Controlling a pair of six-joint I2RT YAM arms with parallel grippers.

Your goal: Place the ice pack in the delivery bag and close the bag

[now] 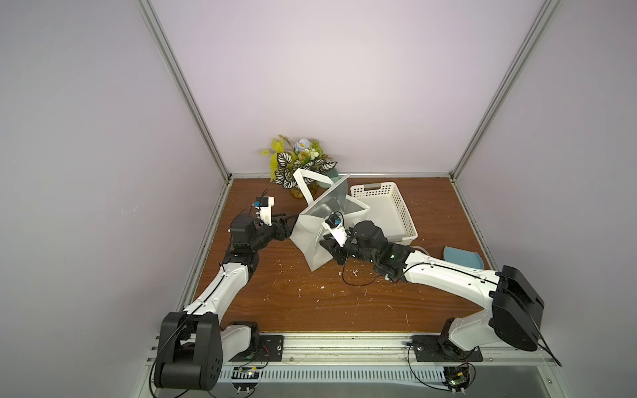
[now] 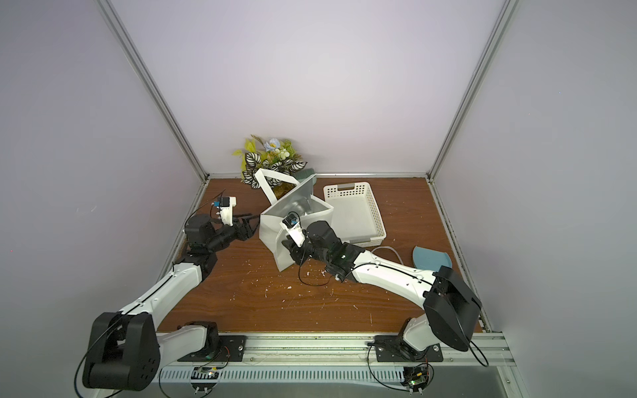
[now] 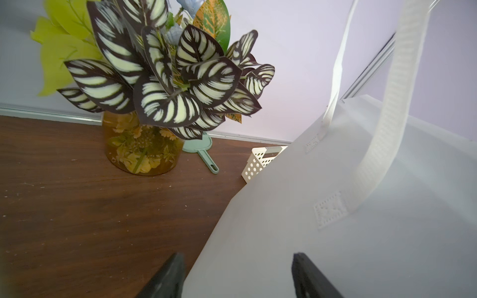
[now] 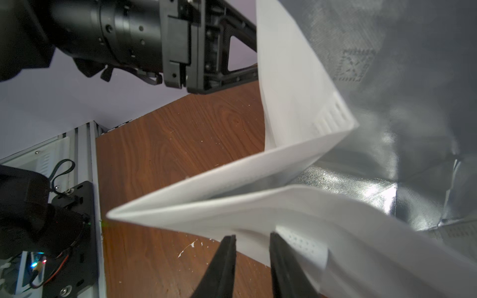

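Observation:
The white delivery bag, silver-lined inside, stands mid-table. Its lid is tilted up and the front rim is folded across in the right wrist view. To its left, my left gripper stands open; the bag's outer wall shows beyond its fingers. My right gripper is at the bag's front, its fingers close together on the bag's material. Near the right finger a strap patch shows; the exact part gripped is hard to see. No ice pack can be made out; much of the bag's inside is hidden.
A white basket stands behind and right of the bag. A flower vase is at the back left. A blue-teal flat piece lies at the right. The front table is clear apart from small scraps.

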